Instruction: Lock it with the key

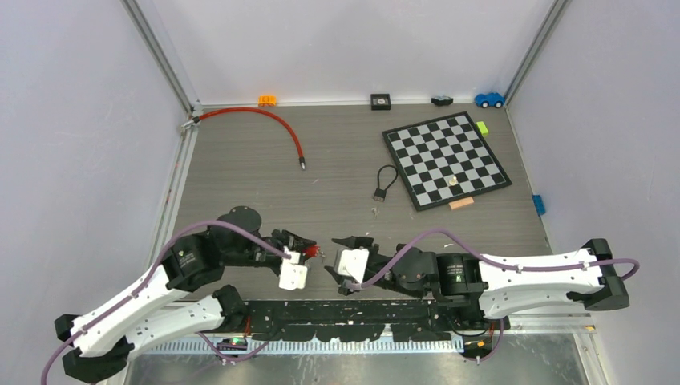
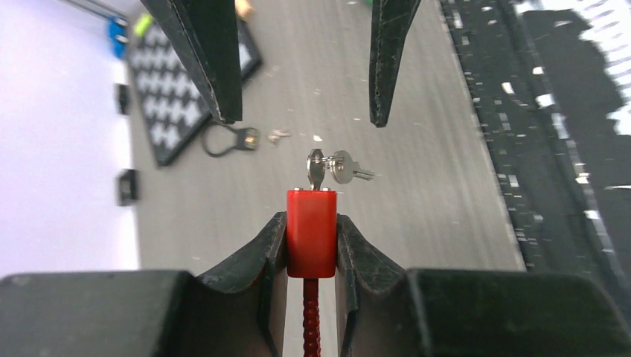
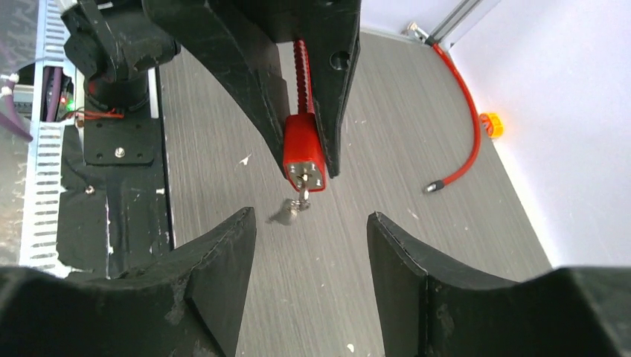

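A red lock point(image 2: 311, 230) on a red cable is clamped in my left gripper, which is shut on it. Small silver keys point(image 2: 346, 168) stick out from the lock's end, one inserted and another dangling beside it. My right gripper is open, its fingertips facing the keys point(image 3: 301, 201) from a short distance, with nothing between them. In the top view the two grippers face each other near the table's front middle.
A chessboard point(image 1: 445, 156) lies on the right half. A red hose point(image 1: 285, 127) lies at the back left, small items along the back wall. The table middle has the looped black padlock and small metal piece on it.
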